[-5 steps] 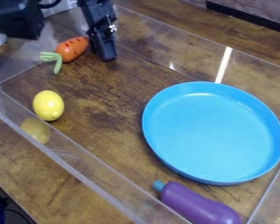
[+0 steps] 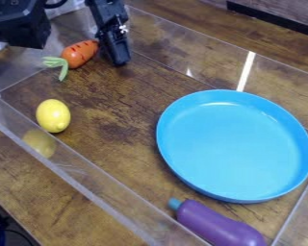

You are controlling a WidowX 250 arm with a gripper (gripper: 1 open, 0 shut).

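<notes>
My black gripper (image 2: 113,45) is at the upper left, its fingertips low by the right end of an orange carrot (image 2: 77,55) with green leaves; whether it is open or holds anything is hard to tell. A yellow lemon (image 2: 53,115) lies lower left, a blue plate (image 2: 234,146) fills the right, and a purple eggplant (image 2: 219,225) lies at the bottom right.
Clear walls border the wooden surface (image 2: 131,135) on the left and lower edges. The middle of the surface and the area above the plate are free. A white strip (image 2: 244,72) lies at the upper right.
My gripper has shifted very slightly near the carrot; the other objects stay in place.
</notes>
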